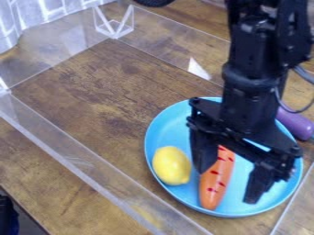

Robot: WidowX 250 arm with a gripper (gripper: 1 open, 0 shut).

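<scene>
My black gripper [230, 160] hangs open over a blue plate [214, 209], its two fingers spread apart above an orange carrot with red marks [215, 184]. A yellow lemon-like object [171, 167] lies on the plate to the carrot's left. The gripper hides part of the plate and the carrot's upper end; whether a finger touches the carrot is unclear.
A purple eggplant-like object [296, 123] lies right of the plate, partly behind the arm. Clear plastic walls run along the left and lower left of the wooden surface [98, 83]. The wood left of the plate is bare, but a small white triangular piece lies behind the plate.
</scene>
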